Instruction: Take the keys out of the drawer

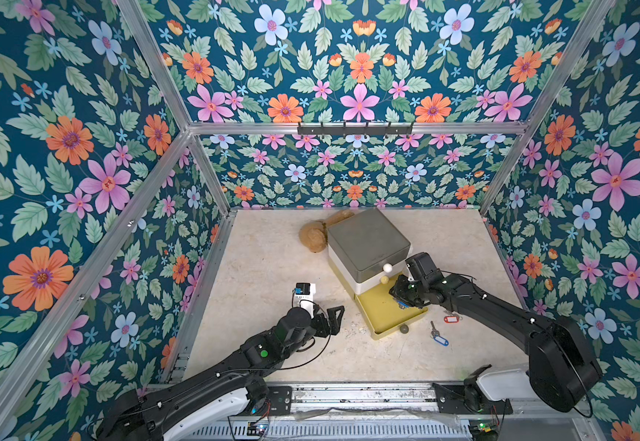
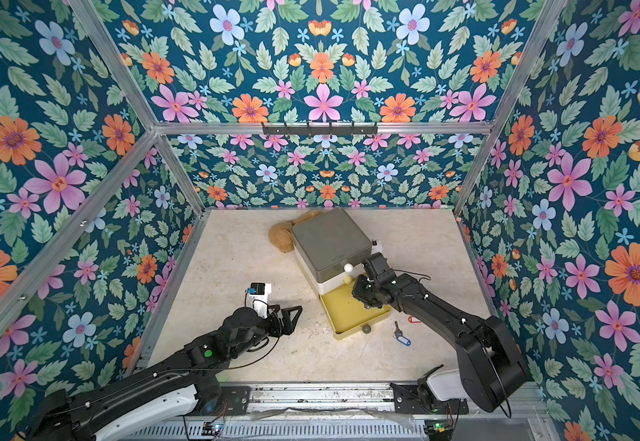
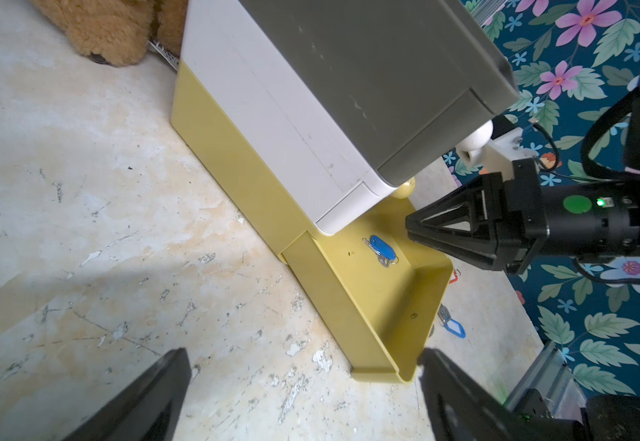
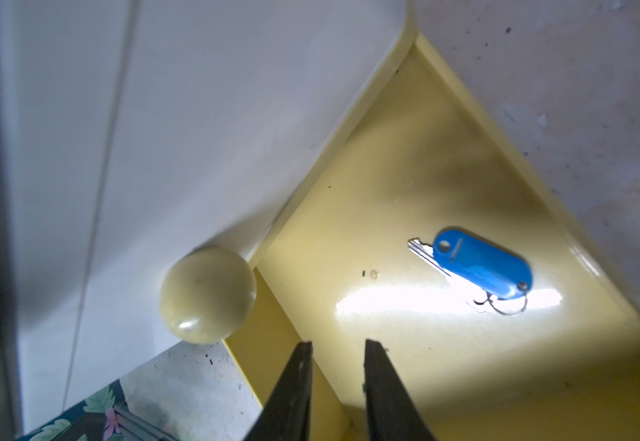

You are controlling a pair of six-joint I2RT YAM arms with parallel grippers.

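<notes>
A blue-tagged key set lies flat on the floor of the pulled-out yellow drawer (image 3: 343, 301); the left wrist view shows its tag, too. Above the drawer hangs my right gripper, its fingers a little apart with nothing between them. The keys are off to one side of those fingertips, not touching them. My left gripper stands wide open and empty over the table, left of the drawer. From the top right view the keys are hidden by the right gripper.
A box with a grey top (image 1: 368, 241) stands behind the drawer; round knobs (image 4: 208, 295) jut from its front. Another blue-tagged key (image 1: 439, 336) and a red tag (image 1: 451, 319) lie on the table to the right. A brown plush toy (image 1: 313, 236) sits behind the box.
</notes>
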